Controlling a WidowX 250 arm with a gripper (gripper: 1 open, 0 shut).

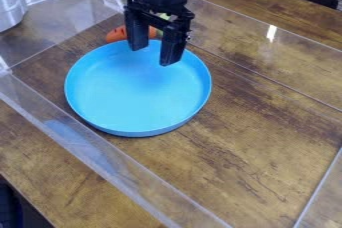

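Note:
The black gripper (156, 34) reaches down from the top centre of the camera view, its two dark fingers spread apart over the back part of a round blue plate (134, 94). An orange carrot-like object (115, 35) lies behind the plate, partly hidden by the gripper. Something pale green behind the gripper is mostly hidden. No object shows between the fingers.
The wooden table (254, 142) is clear to the right and front of the plate. Transparent panels run along the left and right sides. A white, crumpled-looking item sits at the top left corner.

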